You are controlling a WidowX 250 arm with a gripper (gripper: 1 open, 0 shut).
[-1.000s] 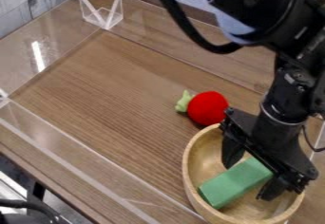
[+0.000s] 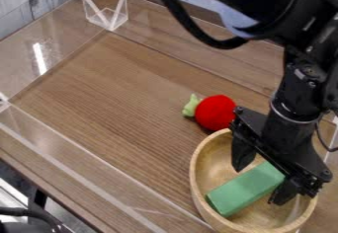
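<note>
A tan round bowl (image 2: 211,164) sits at the lower right, holding a green block (image 2: 238,190) that lies at a slant. My black gripper (image 2: 271,166) is down in the bowl over the upper end of the block. Its fingers partly cover the block, and I cannot make out how far apart they are or whether they touch it. A red object with a green top, like a strawberry or tomato (image 2: 215,114), lies just behind the bowl.
A clear plastic container or rack (image 2: 103,12) stands at the back left. The wooden table (image 2: 99,99) is bare on the left and middle. A black cable shows at the lower left.
The gripper has shifted very slightly over the bowl. The bowl, the green block and the red object look unmoved.
</note>
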